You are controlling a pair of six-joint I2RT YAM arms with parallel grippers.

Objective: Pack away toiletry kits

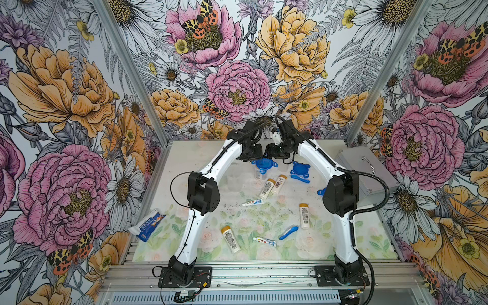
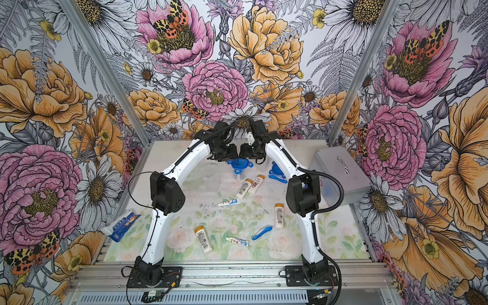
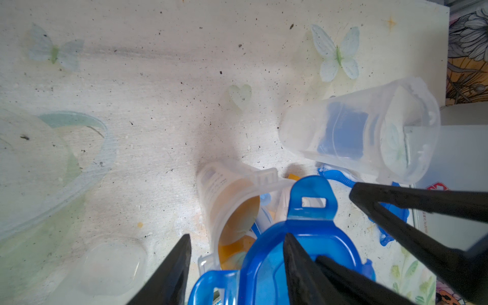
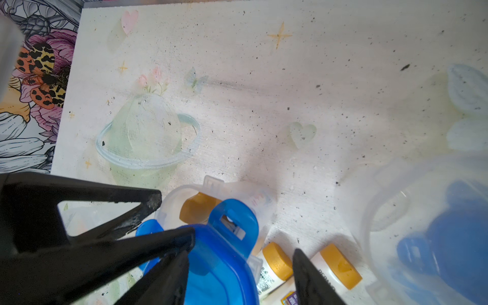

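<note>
Both grippers meet at the back centre over a clear kit cup (image 3: pixel 228 193) with contents inside, topped by a tilted blue lid (image 1: pixel 264 163). In the left wrist view my left gripper has its fingers apart around the lid's rim. In the right wrist view my right gripper also has fingers apart over the lid; whether either grips it is unclear. Another clear cup (image 3: pixel 330 127) stands upright to the right, near more blue pieces (image 1: pixel 300 170). Bottles (image 1: pixel 229 239), toothpaste tubes (image 1: pixel 264 241) and a blue case (image 1: pixel 288 232) lie nearer the front.
A grey metal box (image 1: pixel 366 167) stands at the right edge. A blue package (image 1: pixel 148 226) lies at the front left edge. The left half of the table (image 1: pixel 183 157) is mostly clear.
</note>
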